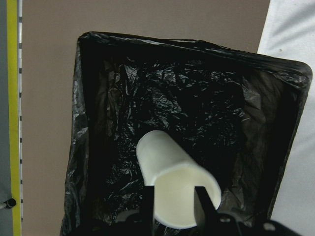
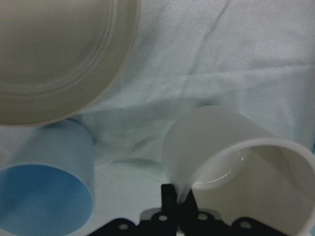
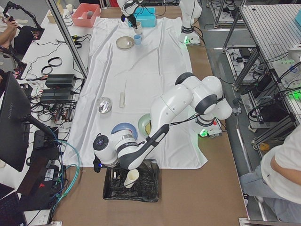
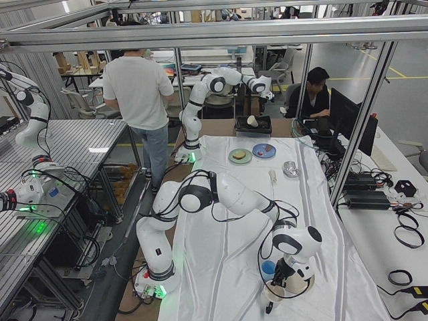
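A white cup (image 3: pixel 131 177) is dropping into the black bag-lined bin (image 1: pixel 290 71), under my left gripper, whose fingers stand apart with the cup visible beyond and between them. Across the table, a second white cup (image 2: pixel 216 132) has its rim held in my right gripper. A blue cup (image 2: pixel 47 152) is beside it, and a beige plate (image 2: pixel 88 73) lies near both. In the camera right view the right gripper (image 4: pixel 277 281) is partly hidden by its wrist.
A blue plate (image 4: pixel 265 148), a green plate (image 4: pixel 246 158) with yellow food, a foil item (image 4: pixel 290 168) and a pale utensil (image 4: pixel 273 176) lie on the white cloth. A cyan bin (image 3: pixel 145 19) stands at the far end. The cloth's middle is fairly clear.
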